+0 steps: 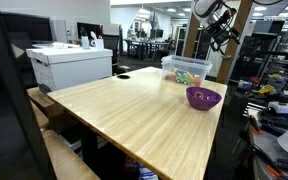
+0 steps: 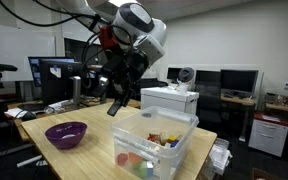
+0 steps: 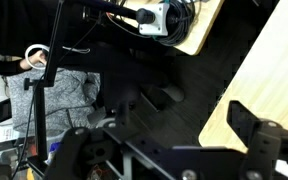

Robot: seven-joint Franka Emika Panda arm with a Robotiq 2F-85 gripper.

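My gripper hangs in the air above the far right part of the table, seen small in exterior view 1. In the wrist view its dark fingers (image 3: 120, 130) stand well apart at the bottom edge, with nothing seen between them. A purple bowl (image 1: 203, 98) rests on the table's right side and holds something small. Beyond it stands a clear plastic bin (image 1: 186, 70) with colourful items low inside. In exterior view 2, the arm (image 2: 129, 40) reaches over beside the bin (image 2: 164, 138), and the purple bowl (image 2: 66, 134) lies to the left.
The wooden table (image 1: 134, 105) is mostly bare, with a small dark cable hole (image 1: 123, 76) near its far edge. Below the gripper, the wrist view shows dark floor and a table edge (image 3: 269, 75). Desks and monitors stand in the background.
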